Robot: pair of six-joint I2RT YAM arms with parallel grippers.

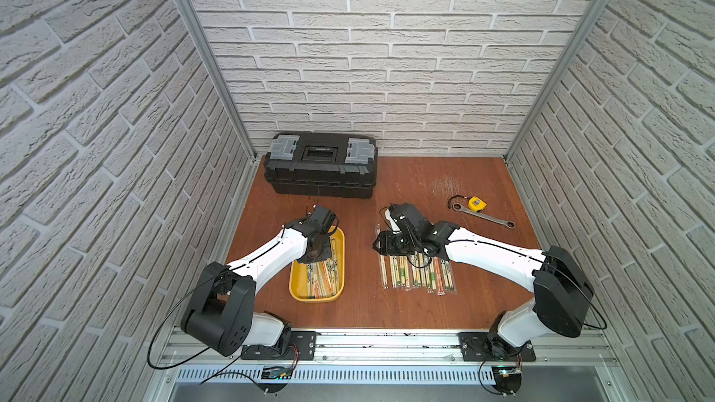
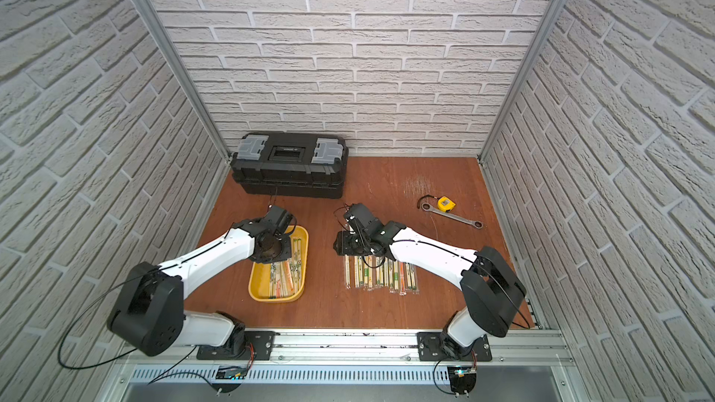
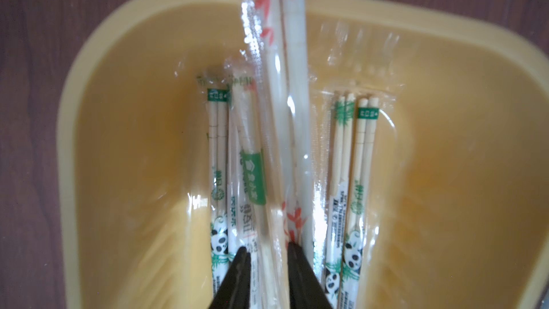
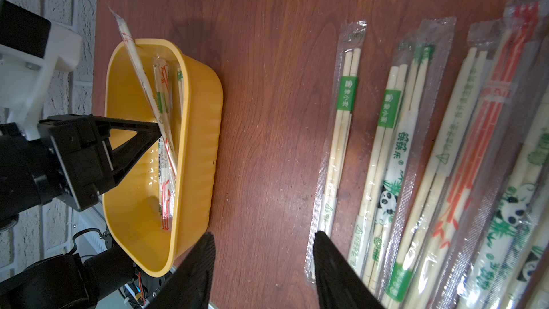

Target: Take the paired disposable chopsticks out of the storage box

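Note:
In the left wrist view, a wrapped chopstick pair with red leaves slants up and crosses the far rim of the yellow storage box. My left gripper is inside the box at this pair; its right finger overlaps the wrapper, and whether the fingers grip it is unclear. The right wrist view shows the tilted pair at the left fingertips, its upper end above the rim. Below it lie several panda and green-label pairs. My right gripper stands open above the table, nothing between its fingers.
Several wrapped pairs lie in a row on the table right of the box. Bare wood separates them from it. A black toolbox stands behind; a wrench and yellow tape measure lie at far right.

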